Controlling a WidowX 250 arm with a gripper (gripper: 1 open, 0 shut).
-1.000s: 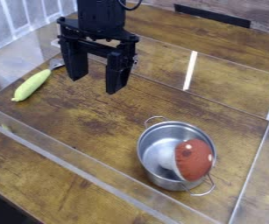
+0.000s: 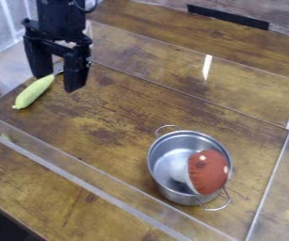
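My black gripper point(image 2: 55, 68) hangs at the upper left, open, over the table just above and right of a pale green elongated object point(image 2: 34, 90), which lies near the left edge. At the lower right a steel pot point(image 2: 174, 156) with wire handles holds a red-orange round object point(image 2: 208, 171). Whether my fingertips touch anything is hard to tell at this size.
The wooden table point(image 2: 115, 127) is mostly bare in the middle and at the back. Clear barriers run along the left, front and right sides.
My gripper has moved left from above the middle of the table toward the pale green object. The pot and its contents have not moved.
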